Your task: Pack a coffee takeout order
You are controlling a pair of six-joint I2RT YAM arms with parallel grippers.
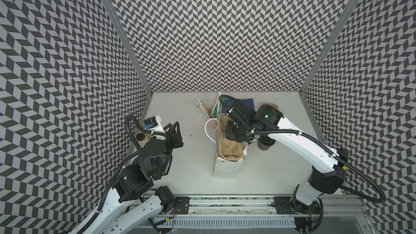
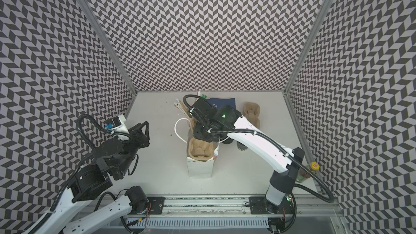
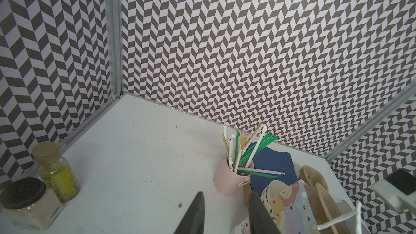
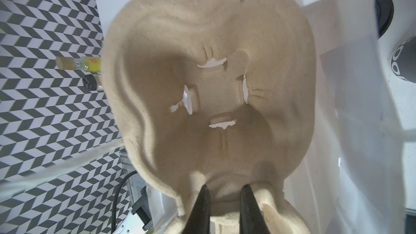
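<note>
A brown two-cup pulp carrier point(image 1: 231, 148) sits at the mouth of a white paper bag point(image 1: 226, 169) in mid-table. Its middle bridge is between the fingers of my right gripper, which is shut on it; both its cup hollows are empty as far as they show. In the right wrist view the bag's pale wall point(image 4: 355, 104) runs along the carrier's side. My left gripper hangs above the table left of the bag, fingers apart, nothing between them. A white handle loop point(image 1: 209, 130) stands out on the bag's left.
Behind the bag stands a pink bucket point(image 3: 227, 179) of straws and stirrers, near a blue napkin point(image 3: 273, 169). A second carrier point(image 2: 251, 110) and a dark cup point(image 1: 264, 143) lie right of it. Two jars point(image 3: 32, 203) stand far left. The left-middle table is bare.
</note>
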